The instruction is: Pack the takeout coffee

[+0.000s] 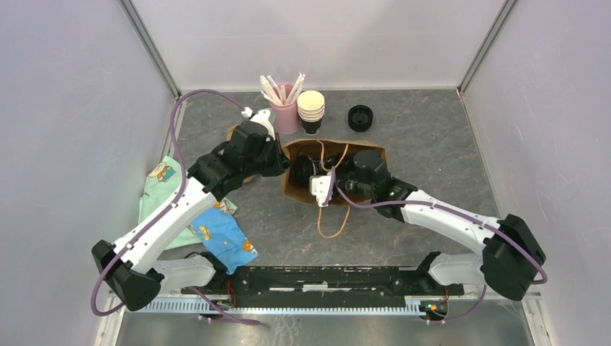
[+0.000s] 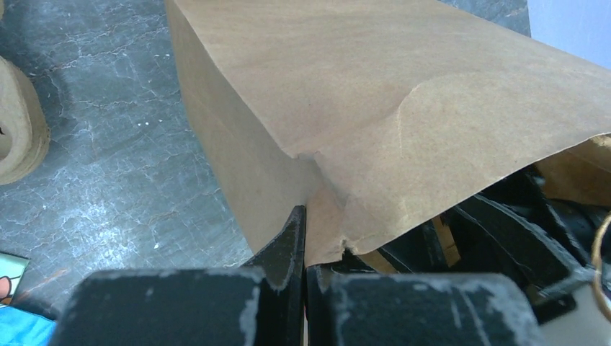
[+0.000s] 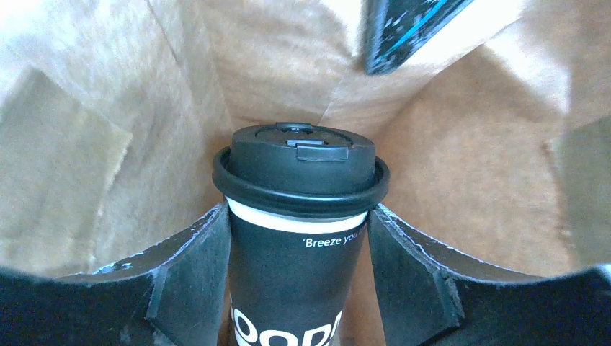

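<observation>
The brown paper bag (image 1: pixel 298 192) lies open in the middle, handles loose. My left gripper is shut at the bag's edge; the bag's paper (image 2: pixel 389 108) is creased by its tips. My right gripper is inside the bag, its fingers on either side of a black lidded coffee cup (image 3: pixel 295 267) just below the lid. Whether they grip it firmly I cannot tell; they are part open around it.
A pink straw holder (image 1: pixel 285 117), stacked cups (image 1: pixel 311 108) and a black lid (image 1: pixel 361 117) stand behind the bag. Cloths (image 1: pixel 223 238) lie at left. Table is clear at right.
</observation>
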